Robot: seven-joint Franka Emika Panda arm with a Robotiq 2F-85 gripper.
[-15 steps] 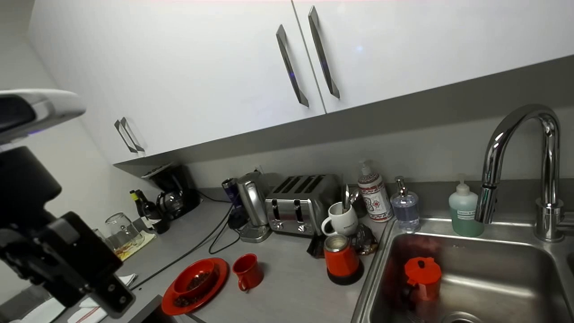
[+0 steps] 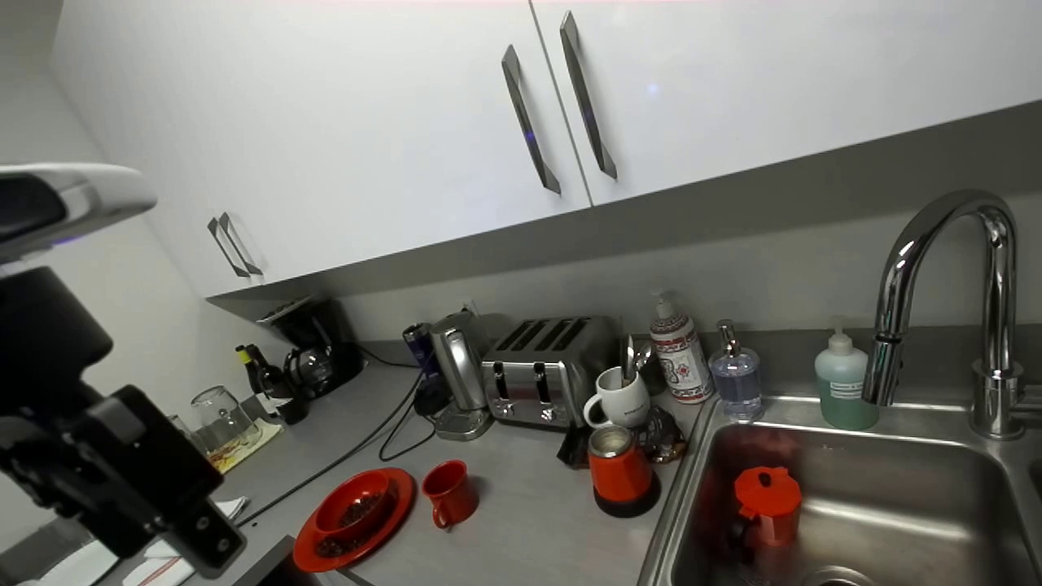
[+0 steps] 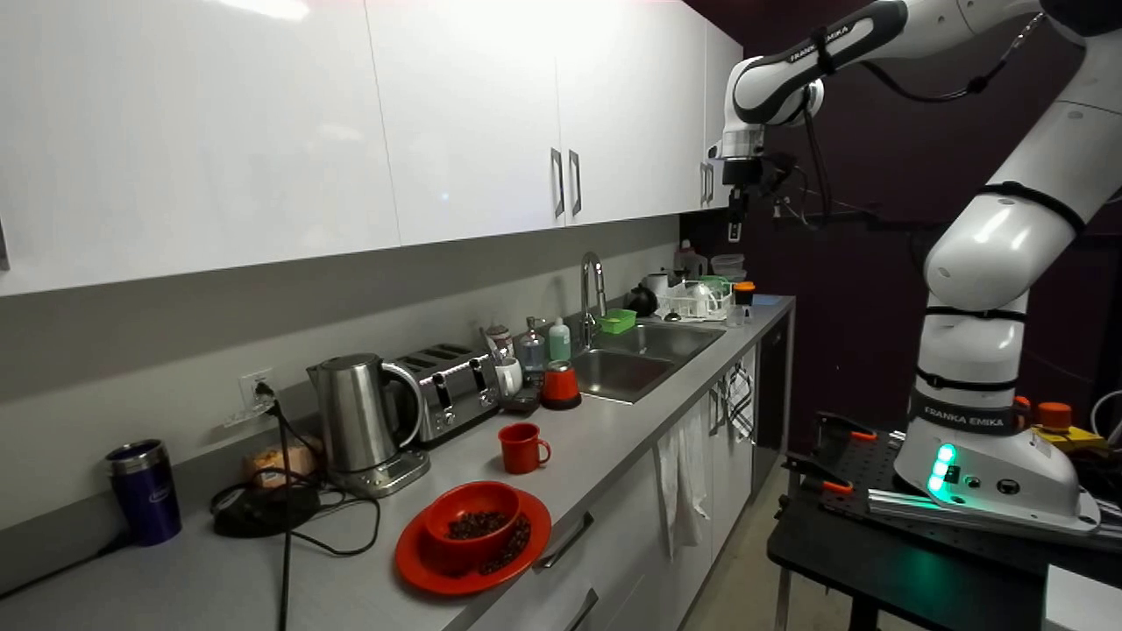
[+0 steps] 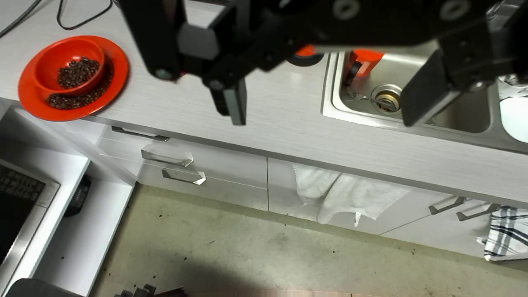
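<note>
High above the counter's front edge, my gripper stands open, its fingers wide apart and the countertop and part of the sink showing far below between them. In exterior view 2 it hangs pointing down, clear of everything. A red bowl (image 2: 352, 503) of dark brown beans rests on a red plate (image 2: 403, 518), with more beans on the plate. Beside it stands a red mug (image 2: 450, 493), mostly hidden behind the gripper in the wrist view. A red pot base (image 2: 621, 472) with a dark bottom is on the counter; a red lidded pot top (image 2: 769, 498) lies in the sink.
The metal sink (image 3: 621, 375) has a tall faucet (image 2: 994, 293). Along the wall stand a toaster (image 2: 537, 376), a kettle (image 3: 355, 415), a white mug (image 2: 621, 399) and soap bottles. Cords cross the left counter. The counter's front strip is clear between plate and sink.
</note>
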